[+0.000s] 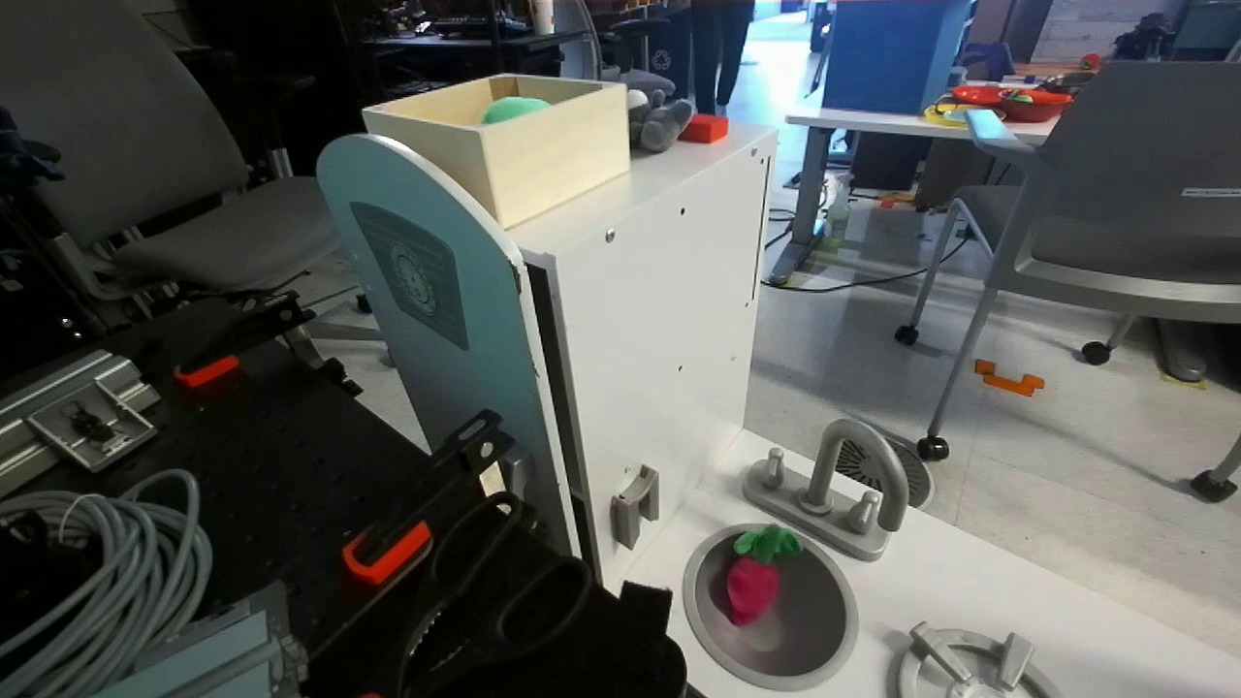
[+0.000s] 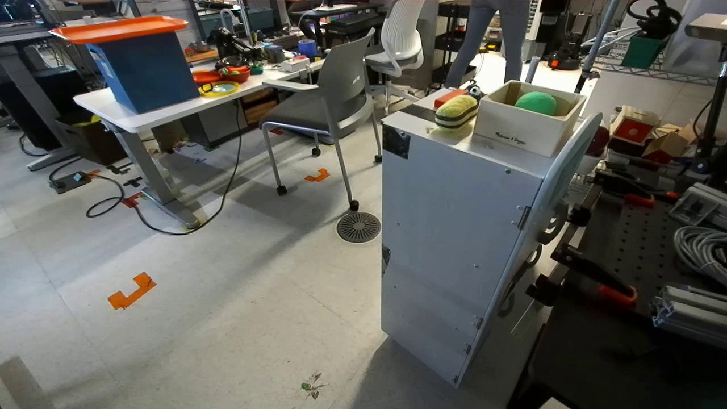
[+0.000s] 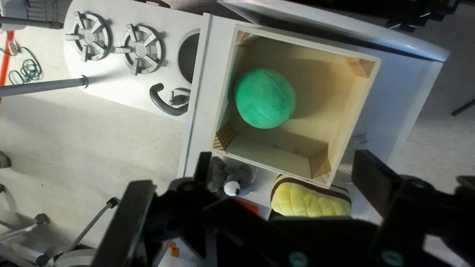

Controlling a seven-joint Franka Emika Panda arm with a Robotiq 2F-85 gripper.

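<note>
A pale wooden box stands on top of the white cabinet. Inside it rests a round green plush ball, toward the box's upper left in the wrist view. My gripper appears only in that view, its two dark fingers spread wide. It is open, and no object is held. Between the fingers' lines of sight lie the box's near edge and a yellow plush with a brown band, partly covered by the gripper body. Neither exterior view shows the gripper.
Beside the box sit a grey stuffed toy and a red block. A curved blue-grey door rises at the cabinet's side. Below, a pink plush with green leaves lies in the sink, near the grey faucet.
</note>
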